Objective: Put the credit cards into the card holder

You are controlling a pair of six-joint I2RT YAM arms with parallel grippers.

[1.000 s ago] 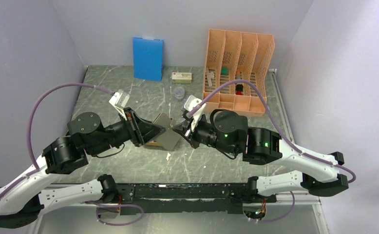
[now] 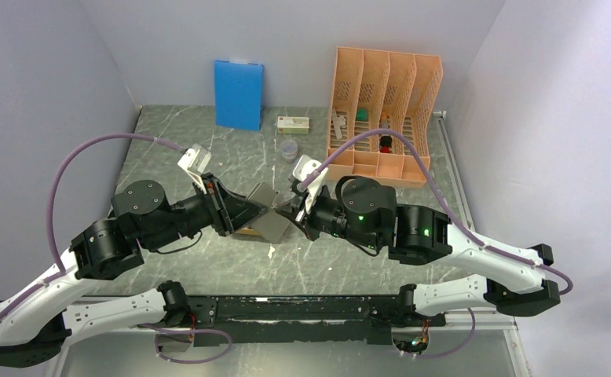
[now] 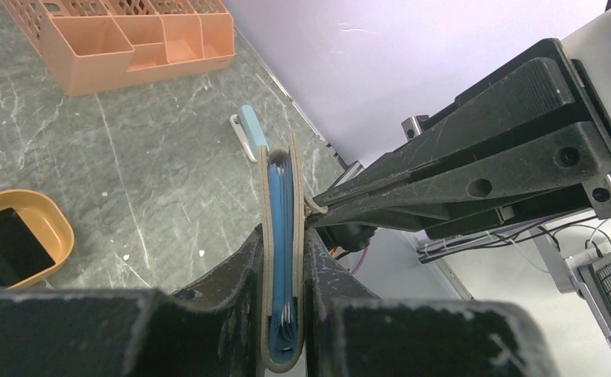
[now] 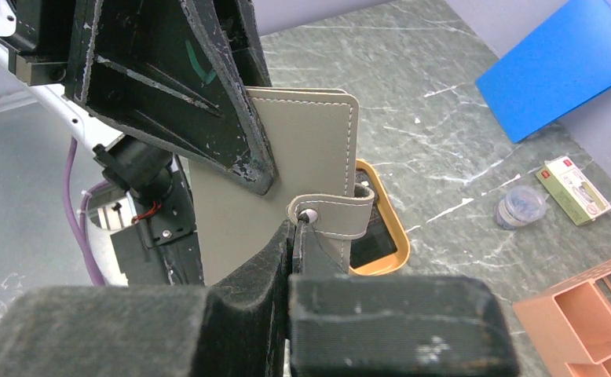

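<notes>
My left gripper (image 2: 257,210) is shut on the grey card holder (image 2: 272,227), holding it up above the table. In the left wrist view the holder (image 3: 266,259) stands edge-on between the fingers, blue inner sleeves (image 3: 285,236) showing between its covers. Across the holder's edge, in the right wrist view, runs a strap (image 4: 342,214) with a metal snap (image 4: 309,215). My right gripper is shut, its tips right at the snap; whether they pinch the strap cannot be told. No separate credit card can be made out clearly.
A yellow tray (image 3: 60,220) with dark flat contents lies below the holder. Toward the back stand a blue panel (image 2: 239,96), a small box (image 2: 293,126), a clear tub (image 2: 288,150) and an orange organizer (image 2: 365,164). A light-blue stapler-like object (image 3: 250,127) rests near the right wall.
The right arm has shifted very slightly to the left. The left arm and the card holder look nearly still.
</notes>
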